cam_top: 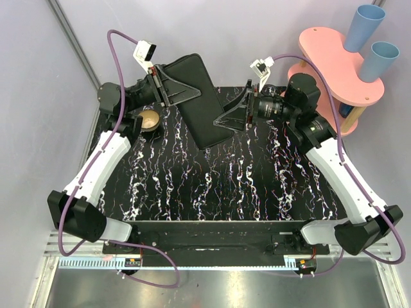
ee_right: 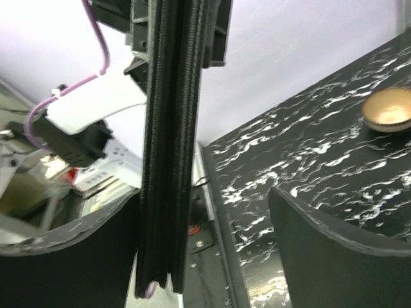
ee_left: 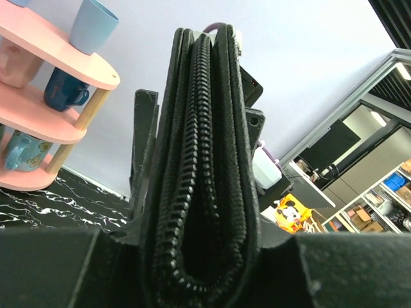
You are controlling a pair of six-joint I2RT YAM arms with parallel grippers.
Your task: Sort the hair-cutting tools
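Observation:
A black zip case (cam_top: 202,125) hangs tilted above the table, with my left gripper (cam_top: 174,91) shut on its upper end. In the left wrist view the zipped edge of the case (ee_left: 199,154) stands upright, wedged between the fingers. At the case's lower right side is my right gripper (cam_top: 232,114), part open. The right wrist view has the edge of the case (ee_right: 170,147) between its spread fingers, with a clear gap to the right finger. Whether the left finger touches the case cannot be told. No cutting tools show outside the case.
A round gold bowl (cam_top: 148,120) sits on the black marbled table (cam_top: 192,186) at the back left. At the back right stands a pink tiered rack (cam_top: 334,58) with cups. The middle and front of the table are clear.

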